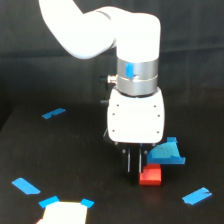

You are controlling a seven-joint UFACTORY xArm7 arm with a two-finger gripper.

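Note:
My gripper (134, 165) points down from the white arm, low in the middle of the camera view. Its dark fingers barely stand out from the black surface, so how far apart they are is hard to judge. Just right of the fingertips is a small red block (151, 176); whether they touch it cannot be told. Behind the red block and a little to its right sits a blue object (166, 152), partly covered by the gripper.
Blue tape strips lie on the black surface: one at the far left (53, 113), one at the near left (26, 186) and one at the near right (197, 196). A pale object (64, 213) sits at the bottom edge. The left middle is clear.

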